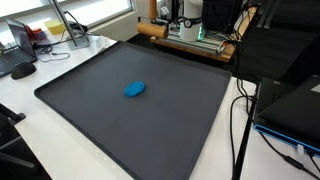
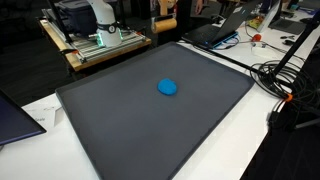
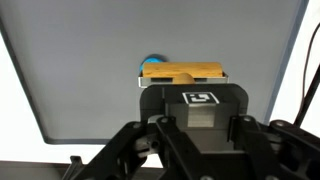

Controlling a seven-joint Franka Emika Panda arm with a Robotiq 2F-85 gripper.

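Observation:
A wooden block with a rounded knob lies across the tip of my gripper in the wrist view, and the fingers are shut on it. The same block shows at the top of exterior view 1 and near the top of exterior view 2, raised at the far side of the board. A blue round piece lies on the dark grey board, near its middle. In the wrist view the block partly covers the blue piece. The fingertips themselves are mostly hidden.
The dark grey board is bare around the blue piece. A laptop and cables stand at the left in exterior view 1. Black cables run along the right side in exterior view 2. A wooden-edged stand is beyond the board.

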